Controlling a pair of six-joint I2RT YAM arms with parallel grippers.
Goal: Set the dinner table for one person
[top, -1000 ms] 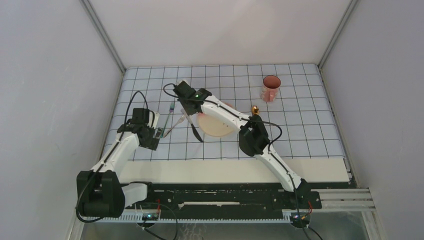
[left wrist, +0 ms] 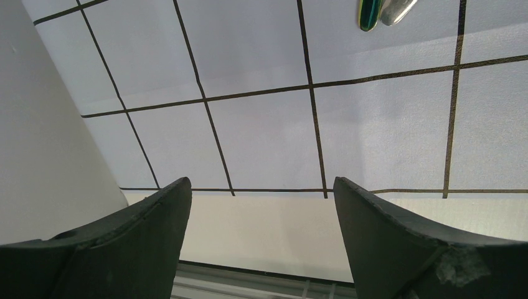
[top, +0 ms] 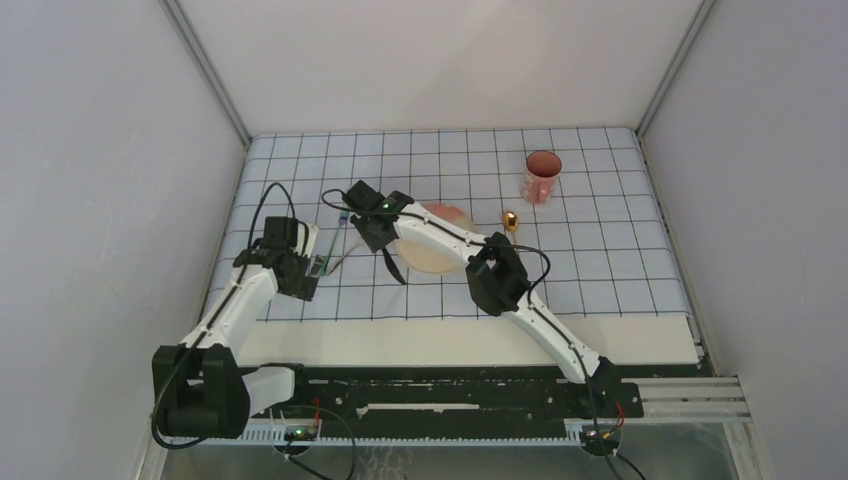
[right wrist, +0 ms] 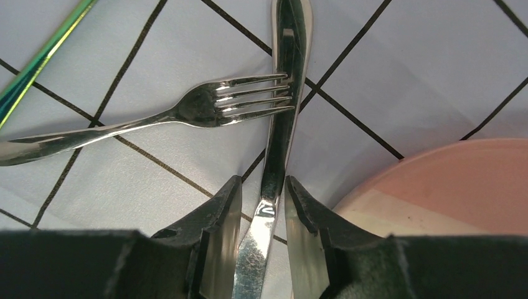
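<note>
My right gripper stands open over a silver knife [right wrist: 283, 124], whose length runs between the two fingertips in the right wrist view; whether they touch it I cannot tell. A silver fork [right wrist: 199, 106] lies left of the knife, its tines against or over it. Farther left is a thin green utensil [right wrist: 43, 62], looking like a fork [top: 335, 240] from above. The plate [top: 430, 258], cream and pink, sits right of the knife, partly hidden by my right arm. My left gripper is open above bare cloth, nothing between its fingers.
A pink mug [top: 540, 185] stands at the back right. The gold spoon [top: 510, 220] lies just right of the plate, close to my right arm. Free room remains on the right side of the gridded cloth [top: 610, 240].
My right gripper has shifted toward the front of the table, coming over the knife and covering its far part from above. My left arm looks almost unmoved.
</note>
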